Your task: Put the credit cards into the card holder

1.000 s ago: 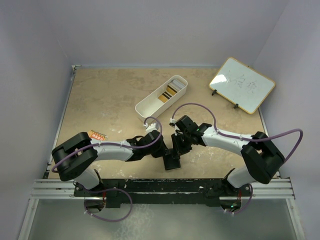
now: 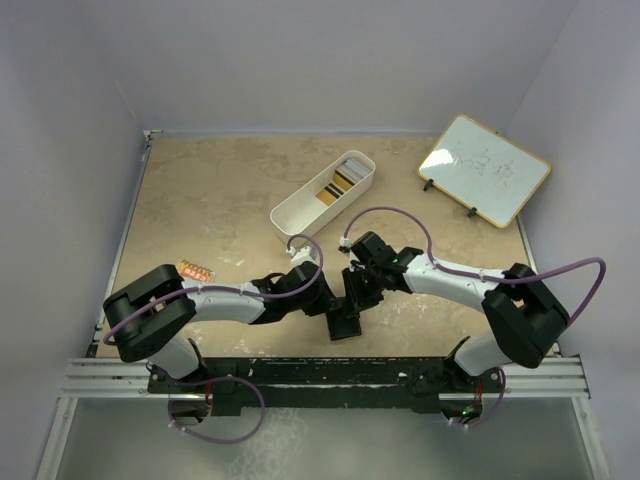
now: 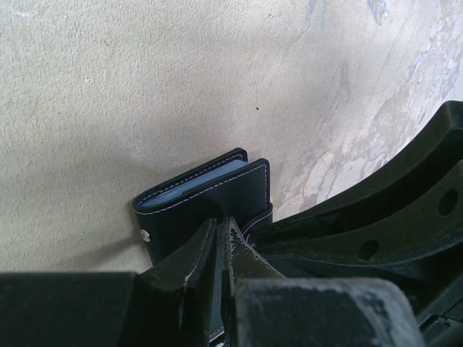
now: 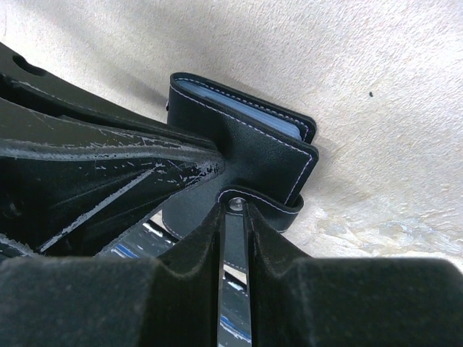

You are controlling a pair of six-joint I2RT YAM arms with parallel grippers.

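The black card holder (image 2: pixel 344 325) with light stitching lies on the table near the front middle. In the left wrist view a pale blue layer shows inside the open top edge of the holder (image 3: pixel 210 202); whether it is a card or lining is unclear. My left gripper is shut, its tips against the holder's face, with nothing showing between them. From the other side, my right gripper is shut on the holder's edge flap, beside a round metal snap (image 4: pixel 236 204). Both grippers sit close together over the holder.
Behind the arms stands a white tray (image 2: pixel 290 215) with several gold, dark and silver cards (image 2: pixel 344 180) in its far end. An orange patterned piece (image 2: pixel 195 271) lies at the left. A whiteboard (image 2: pixel 484 168) stands at the back right. The table's back left is bare.
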